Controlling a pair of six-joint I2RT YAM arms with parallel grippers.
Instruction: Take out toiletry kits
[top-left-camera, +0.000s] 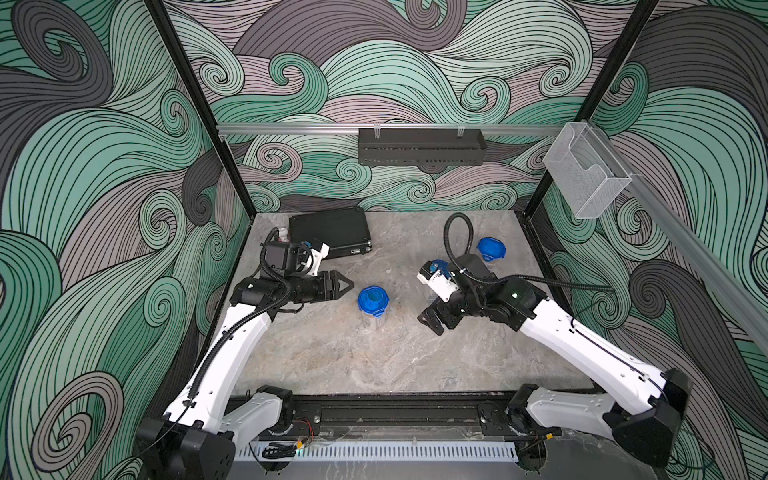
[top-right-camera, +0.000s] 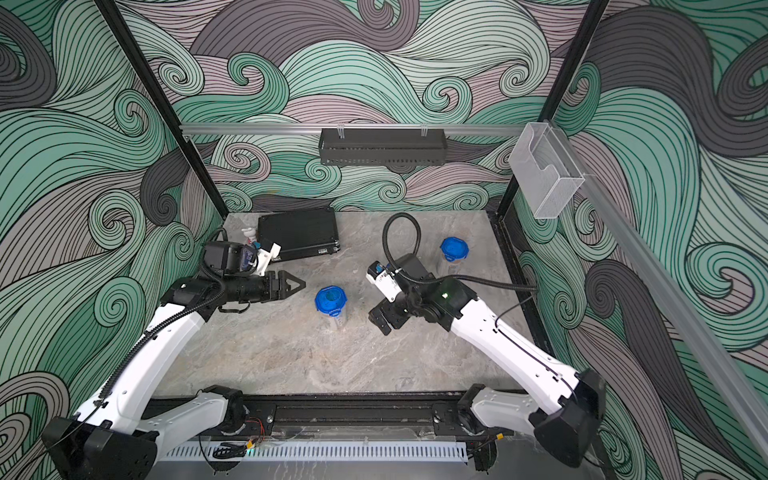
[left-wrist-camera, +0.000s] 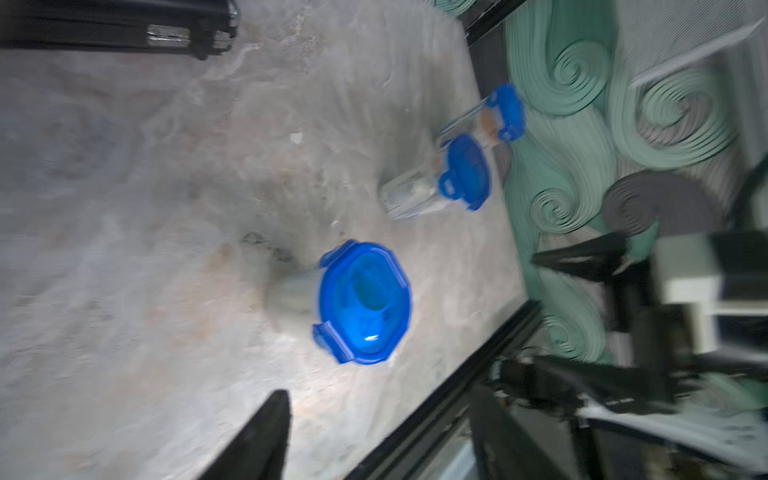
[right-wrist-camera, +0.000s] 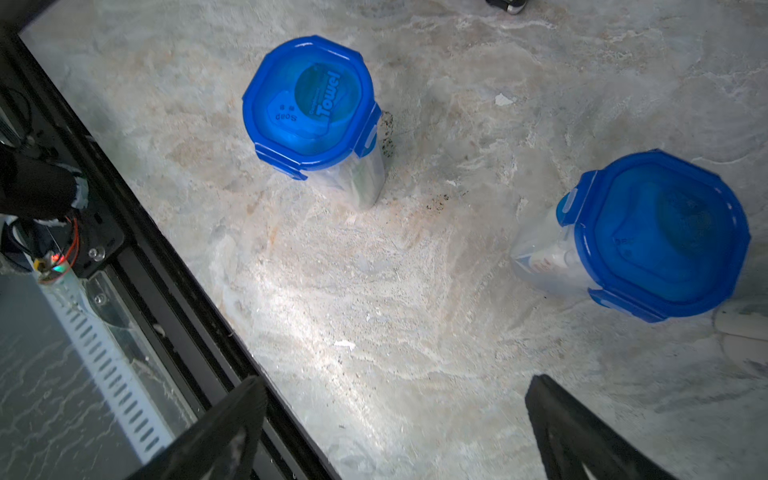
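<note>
Three clear canisters with blue lids stand on the marble table: one at centre (top-left-camera: 373, 300), one behind my right wrist (left-wrist-camera: 472, 172), one at back right (top-left-camera: 491, 248). My left gripper (top-left-camera: 340, 285) hangs left of the central canister; in the left wrist view its blurred fingers are apart, that canister (left-wrist-camera: 364, 304) beyond them. My right gripper (top-left-camera: 438, 320) is right of the central one, open and empty; its wrist view shows two canisters (right-wrist-camera: 308, 104) (right-wrist-camera: 656, 232) past the fingers.
A black case (top-left-camera: 328, 228) lies at back left with bottles beside it, partly hidden. A wire-mesh basket (top-left-camera: 584, 172) and a dark tray (top-left-camera: 420, 146) hang on rails above the table. The front of the table is clear.
</note>
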